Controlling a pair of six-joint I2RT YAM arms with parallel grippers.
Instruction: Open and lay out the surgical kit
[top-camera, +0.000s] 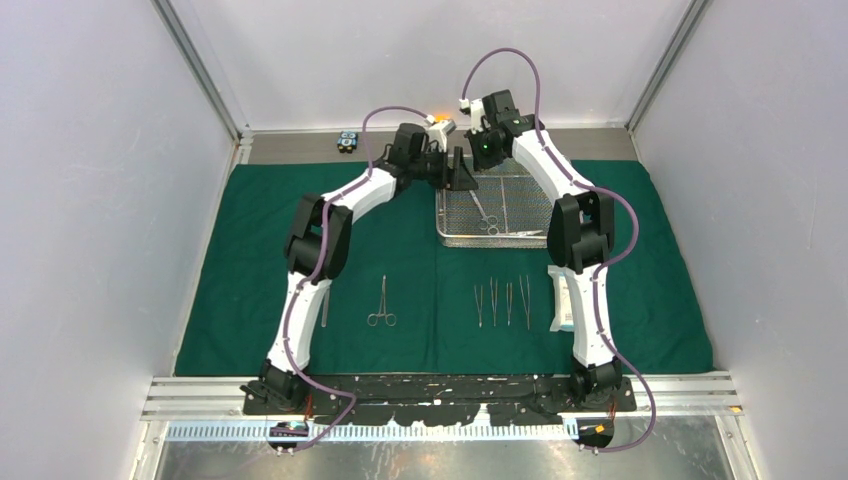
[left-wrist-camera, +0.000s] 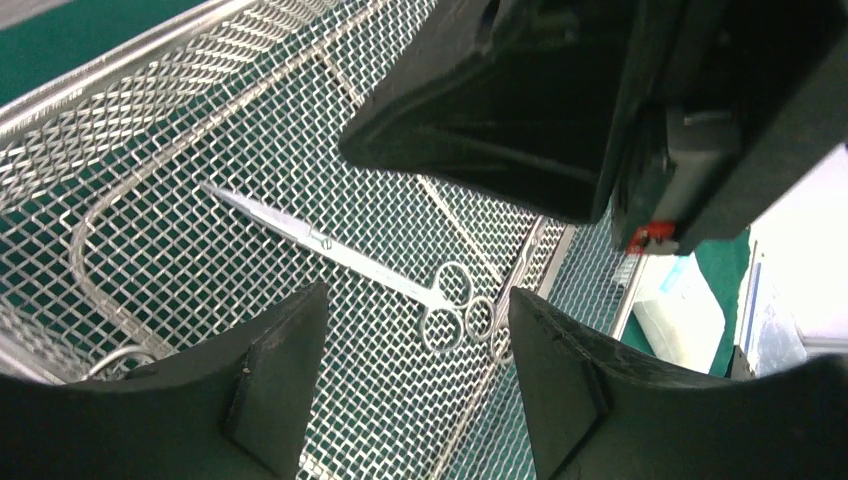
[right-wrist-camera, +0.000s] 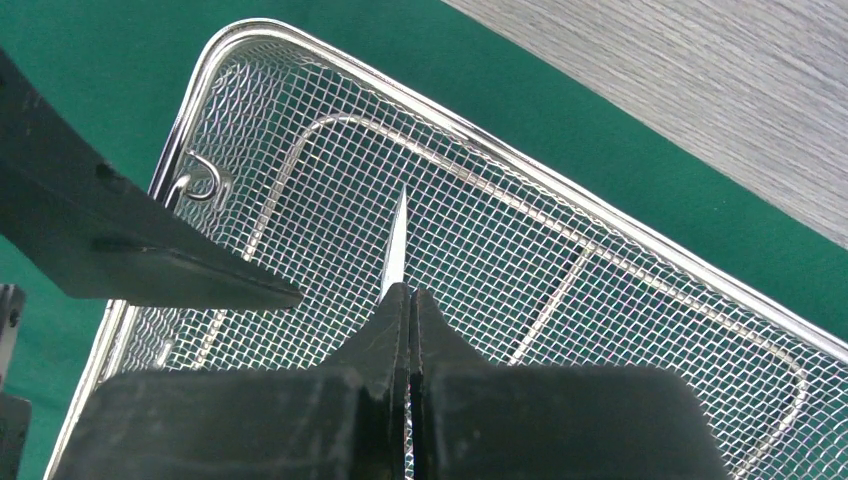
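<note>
The wire mesh tray (top-camera: 520, 242) rests on the green cloth, right of centre. Scissors (left-wrist-camera: 372, 270) lie in it, blades toward the top left in the left wrist view. Other ringed instruments lie partly visible beside them. My left gripper hangs over the tray, part open, with nothing between its fingertips. My right gripper is shut over the scissors; their blade (right-wrist-camera: 396, 240) shows beyond the fingertips, the rest hidden beneath. A black part of the other arm reaches into each wrist view, close by.
Laid out on the front cloth are a slim instrument (top-camera: 325, 315), a clamp (top-camera: 383, 305), several tweezers (top-camera: 495, 300) and a white packet (top-camera: 560, 300). The two arms' ends are close together over the tray. The cloth (top-camera: 240, 270) is clear at left.
</note>
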